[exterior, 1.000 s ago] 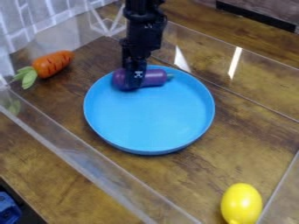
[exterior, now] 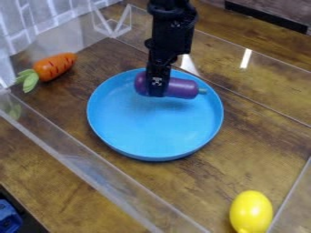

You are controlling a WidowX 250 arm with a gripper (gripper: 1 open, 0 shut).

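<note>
My black gripper (exterior: pixel 159 76) reaches down from the top of the view over the far part of a blue plate (exterior: pixel 155 126). It is shut on a purple eggplant (exterior: pixel 181 88), which lies sideways with its green stem end to the right, at or just above the plate. The gripper partly hides the eggplant's left end. I cannot tell whether the eggplant touches the plate.
An orange carrot (exterior: pixel 53 66) with green leaves lies at the upper left, a yellow lemon (exterior: pixel 250 211) at the lower right. Clear plastic edges cross the lower left, near a dark blue object (exterior: pixel 6 217). The wooden table is bare right of the plate.
The gripper and eggplant have shifted a little to the right, and the eggplant's right end now sits slightly lower in the view.
</note>
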